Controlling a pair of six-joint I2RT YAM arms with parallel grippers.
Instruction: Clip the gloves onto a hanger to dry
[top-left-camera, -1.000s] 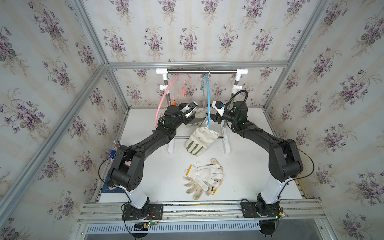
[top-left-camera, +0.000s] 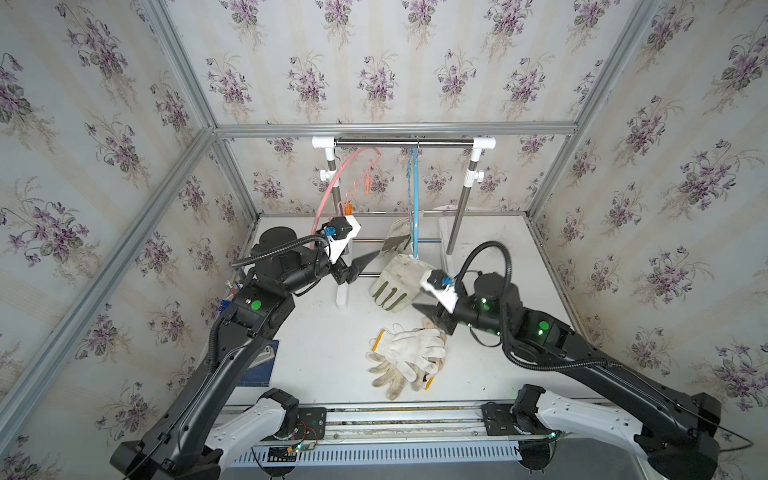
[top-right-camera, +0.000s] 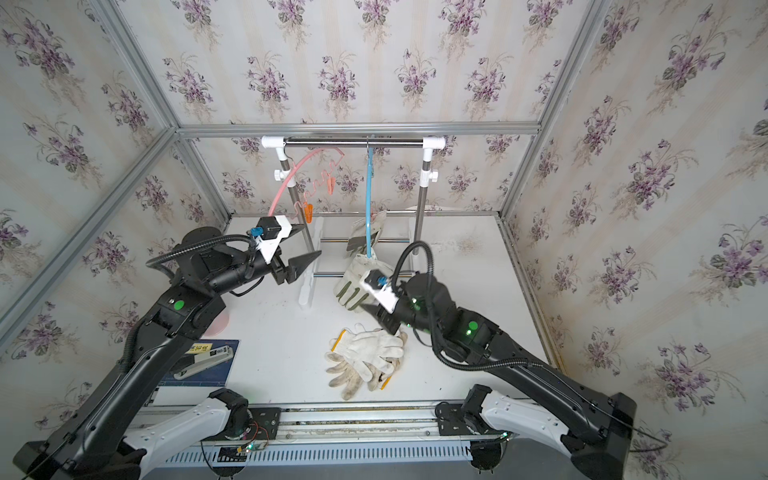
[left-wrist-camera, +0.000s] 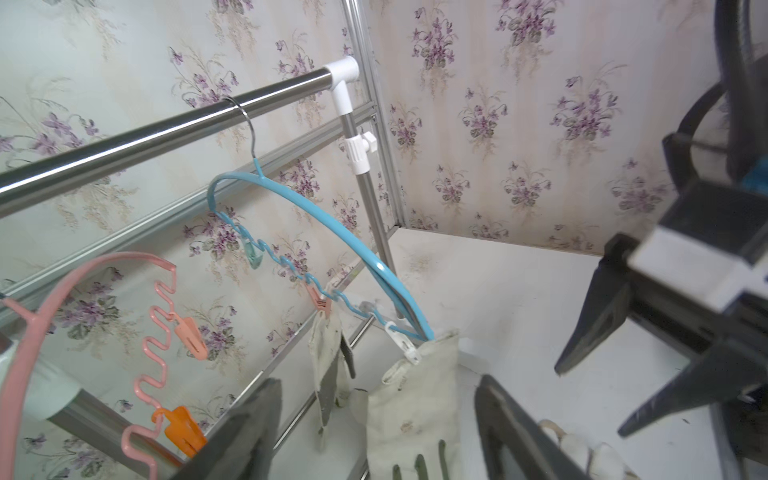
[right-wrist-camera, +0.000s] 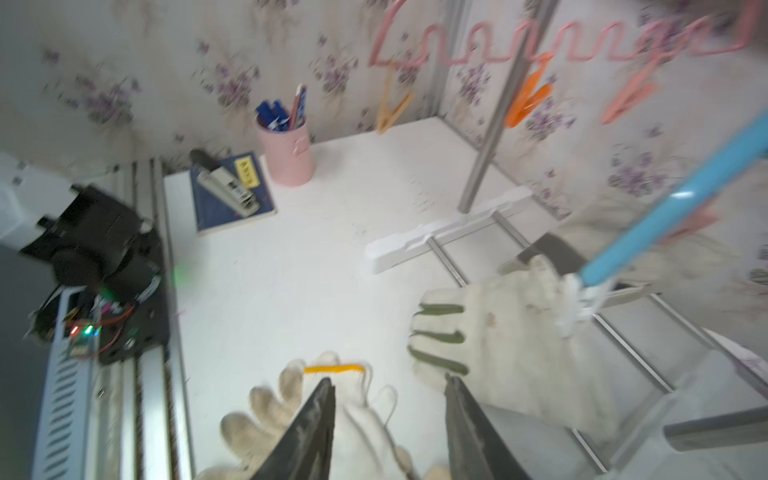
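Note:
Two white gloves with green stripes or dark palms hang by clips from the blue hanger (left-wrist-camera: 320, 216): the nearer glove (left-wrist-camera: 416, 408) by a white clip, the farther glove (left-wrist-camera: 324, 360) by a reddish one. On the table lies a pile of white and beige gloves (top-left-camera: 408, 356) with orange cuffs. My left gripper (top-left-camera: 360, 268) is open, empty, left of the hanging gloves. Open too is my right gripper, with nothing between its fingers; in the top left view it stands right of the nearer glove and above the pile.
A pink hanger (left-wrist-camera: 48, 320) with orange clips hangs on the rail (top-left-camera: 400, 142) left of the blue one. A pink pen cup (right-wrist-camera: 288, 156) and a blue book with a stapler on it are at the left. Table right of the stand is clear.
My right gripper has moved away from the blue hanger and come forward toward the glove pile. The left gripper has backed off to the left and forward. Both gloves stay hanging.

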